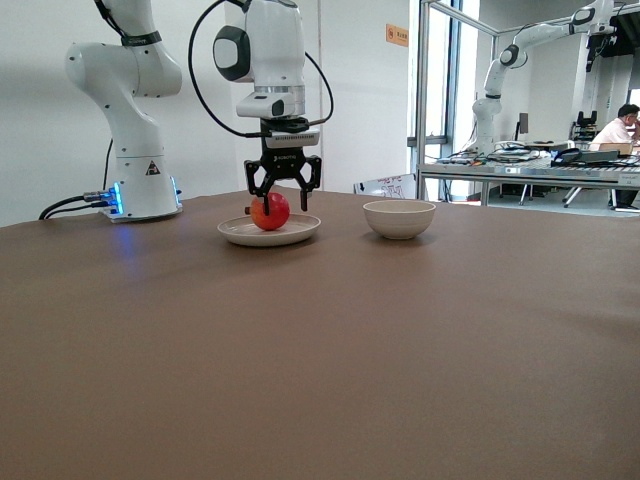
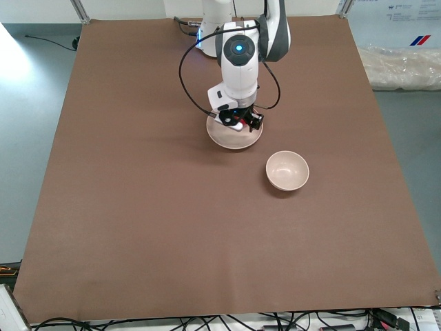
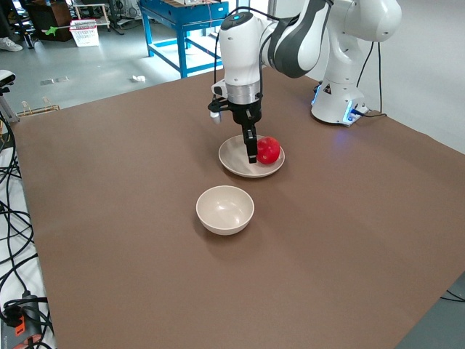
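Observation:
A red apple rests on a shallow cream plate. My black gripper hangs over the plate, its fingers spread in the top view, one in front of the apple and the other to its right, apparently open; in the right view one finger stands just beside the apple. In the left view the gripper body hides most of the apple. An empty cream bowl stands apart from the plate, on the table.
The brown table is clear apart from plate and bowl. The white robot base stands at the back, with cables looping from the arm.

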